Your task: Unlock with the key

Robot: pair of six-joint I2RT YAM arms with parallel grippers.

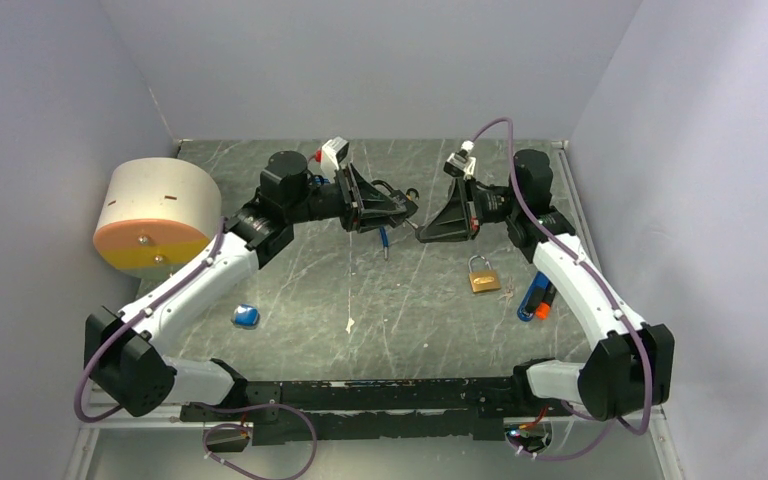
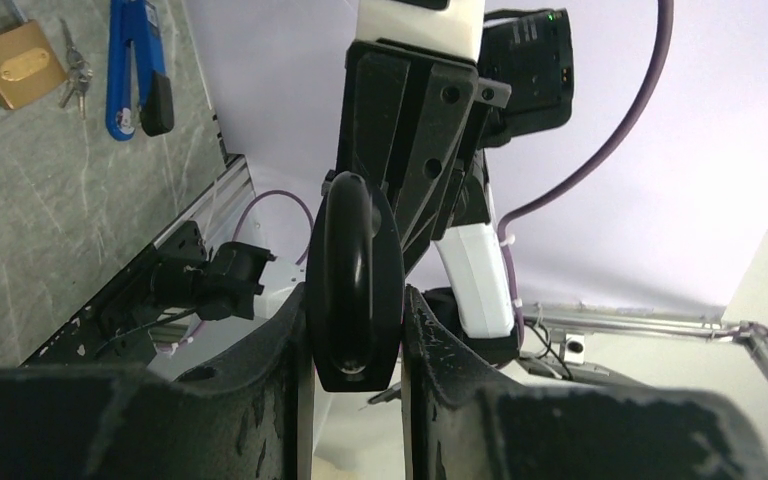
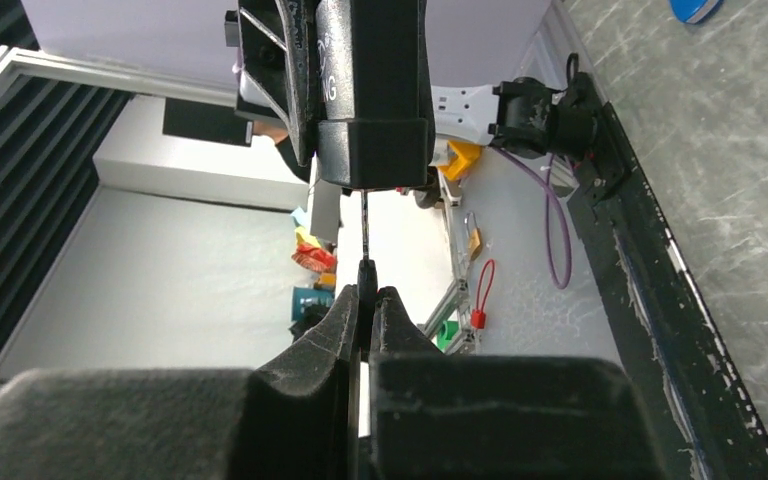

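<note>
Both grippers meet mid-air above the table. My left gripper [image 1: 400,208] has its fingers around a glossy black oblong object [image 2: 355,280], which fills the space between them in the left wrist view; whether they grip it firmly is unclear. My right gripper [image 1: 422,234] is shut on a thin dark piece, apparently a key [image 3: 366,280], whose slim metal shaft [image 3: 365,225] points into the black object held at the left gripper. Where the shaft ends is hidden. A brass padlock [image 1: 484,279] and small keys [image 2: 77,80] lie on the table.
A blue-handled tool [image 1: 532,298] lies at the right, a small blue item [image 1: 246,315] at the left front, and a cream drum-shaped box [image 1: 155,205] at the far left. The front middle of the table [image 1: 410,330] is clear.
</note>
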